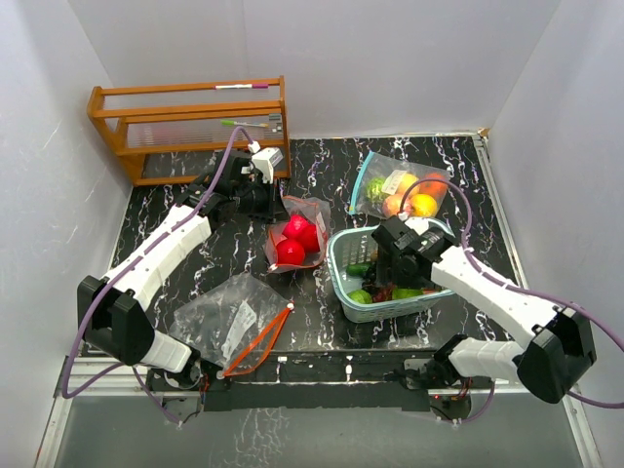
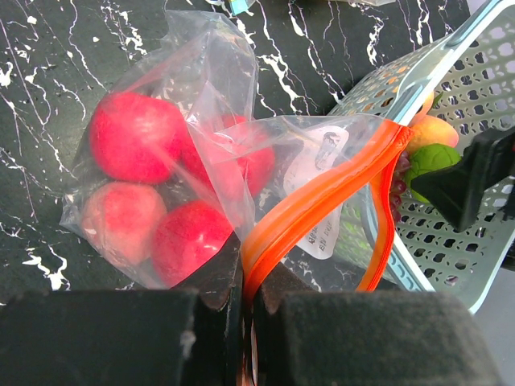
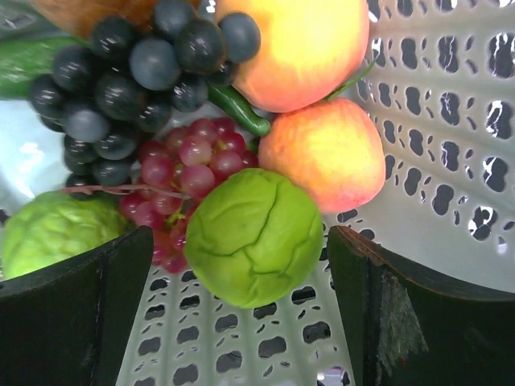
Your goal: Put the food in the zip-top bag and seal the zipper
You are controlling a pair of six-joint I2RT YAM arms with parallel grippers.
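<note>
My left gripper is shut on the orange zipper edge [image 2: 322, 189] of a clear bag [image 1: 317, 219], which holds several red fruits [image 2: 137, 133] and stands beside the basket. My right gripper is down in the pale basket [image 1: 361, 312], fingers apart on either side of a round green vegetable [image 3: 253, 233]; I cannot tell that they touch it. Around it lie dark grapes [image 3: 141, 64], red grapes [image 3: 197, 161], peach-like fruits [image 3: 322, 153] and another green vegetable [image 3: 52, 233].
A filled blue-zipper bag [image 1: 380, 175] lies behind the basket. An empty orange-zipper bag [image 1: 219, 322] lies at the front left. A wooden rack [image 1: 195, 88] stands at the back left. Walls close in the sides and back.
</note>
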